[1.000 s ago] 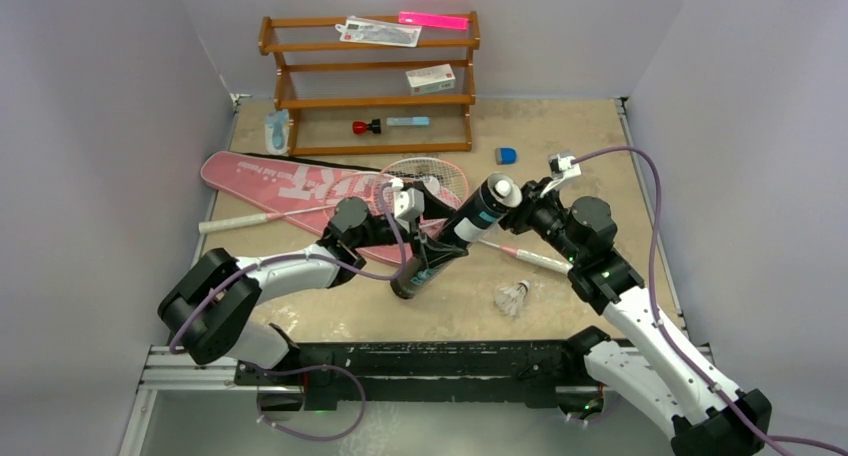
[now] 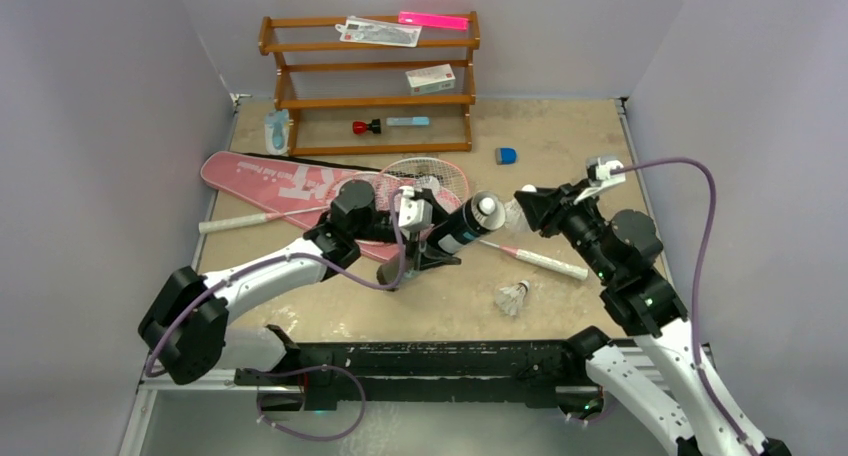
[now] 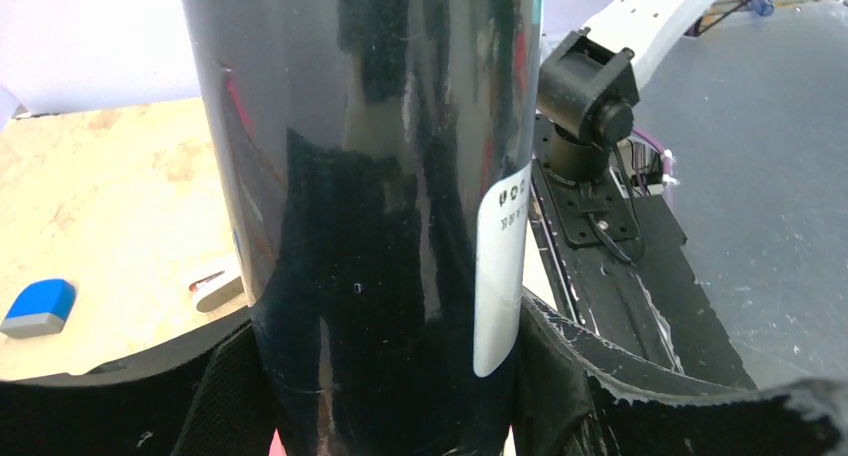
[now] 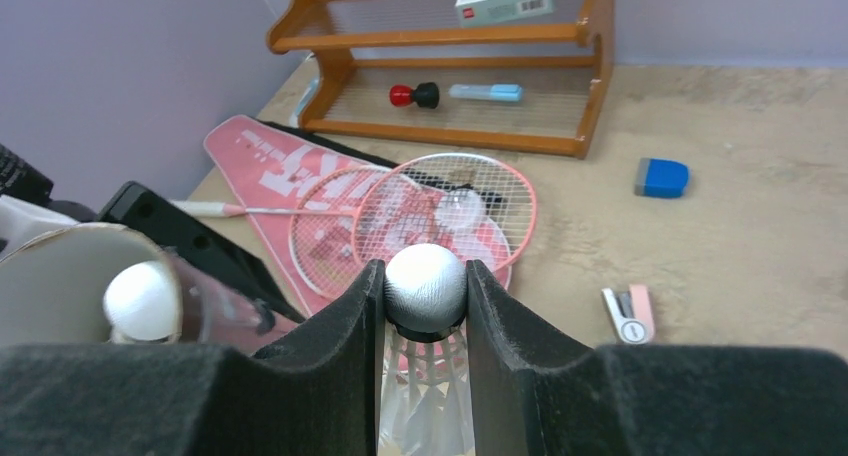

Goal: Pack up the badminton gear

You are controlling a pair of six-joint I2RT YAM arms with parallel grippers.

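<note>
A black shuttlecock tube (image 2: 460, 226) is held tilted in my left gripper, whose fingers are round its body. Its open end shows a white shuttlecock tip (image 4: 140, 301) inside. My right gripper is shut on a white shuttlecock (image 4: 425, 286) by its cork end, just right of the tube's mouth. Another shuttlecock (image 2: 512, 298) lies on the table below. Two rackets (image 2: 542, 263) lie with handles outward, heads overlapping on the pink racket bag (image 2: 250, 176).
A wooden shelf (image 2: 370, 103) stands at the back with boxes and small items. A blue block (image 2: 506, 156) lies on the open table (image 2: 570, 136) to the back right. The front edge is clear apart from the arms.
My right gripper has pulled back rightward from the tube's mouth, bringing a shuttlecock into view. My left gripper and tube have shifted slightly, with the arm moving toward the lower left.
</note>
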